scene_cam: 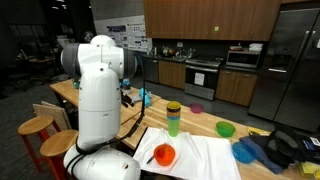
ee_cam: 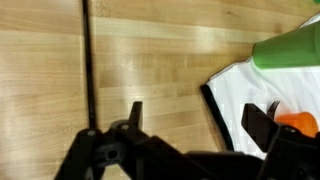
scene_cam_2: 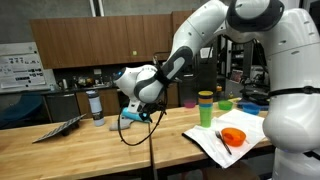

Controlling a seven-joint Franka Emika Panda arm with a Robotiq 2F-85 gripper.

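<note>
My gripper stands open above bare wood in the wrist view, with nothing between its fingers. In exterior view 2 the gripper (scene_cam_2: pixel 141 112) hangs over the middle of the table. A green cup (ee_cam: pixel 288 47) shows at the wrist view's upper right, beyond the fingers. In exterior view 1 it appears as the bottom of a tall stack of coloured cups (scene_cam: pixel 173 119), yellow and blue at the top, on a white cloth (scene_cam: pixel 206 153). An orange bowl (scene_cam: pixel 164 155) sits on the same cloth, with a dark-handled utensil (scene_cam_2: pixel 222 142) beside it.
Green bowl (scene_cam: pixel 226 129), blue bowl (scene_cam: pixel 244 152) and pink bowl (scene_cam: pixel 196 108) stand beyond the cloth. A blue cloth (scene_cam_2: pixel 120 126) and a pale bottle are farther along the table. A straight dark gap (ee_cam: pixel 89 60) crosses the wood. The left tabletop (scene_cam_2: pixel 50 150) is largely clear.
</note>
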